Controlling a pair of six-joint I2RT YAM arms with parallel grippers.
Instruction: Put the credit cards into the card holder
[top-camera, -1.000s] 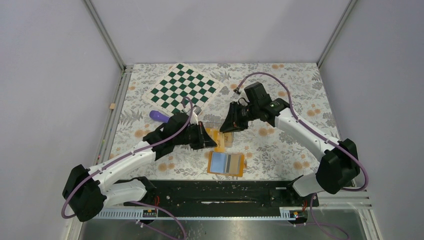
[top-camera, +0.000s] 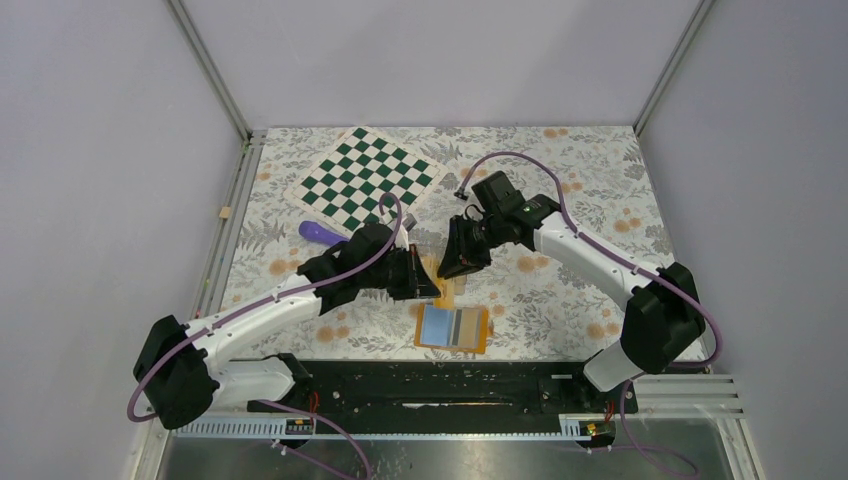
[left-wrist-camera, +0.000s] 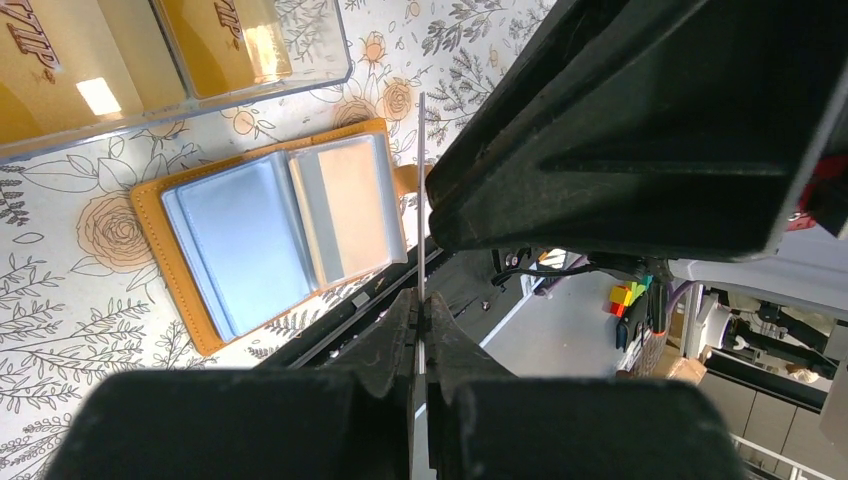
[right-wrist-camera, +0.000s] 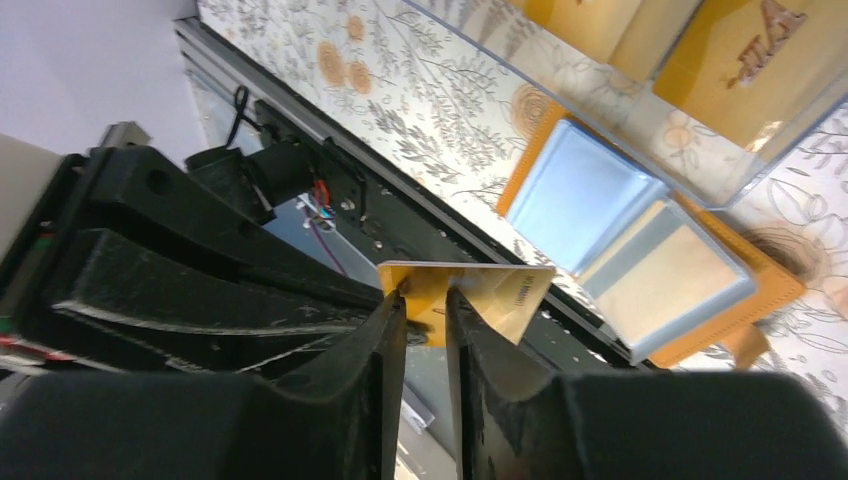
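Note:
A gold card, seen edge-on as a thin card (left-wrist-camera: 422, 190) in the left wrist view, is upright in my shut left gripper (top-camera: 432, 292). My right gripper (top-camera: 450, 272) is at that card, fingers slightly apart, with the card just beyond them; contact is unclear. Below lies the open card holder (top-camera: 483, 335), orange, with a blue sleeve (left-wrist-camera: 235, 240) and clear sleeves with a beige panel (left-wrist-camera: 350, 210). Behind it, a clear box (left-wrist-camera: 120, 120) holds more gold cards (left-wrist-camera: 215, 40), largely hidden from above by the grippers.
A green-and-white checkered board (top-camera: 365, 175) lies at the back left, with a purple object (top-camera: 318, 232) beside it. The table's right side is clear. The dark front edge (top-camera: 500, 380) runs just below the card holder.
Both grippers have shifted slightly: the left one right with the card, the right one down and left toward it. The card holder is unmoved.

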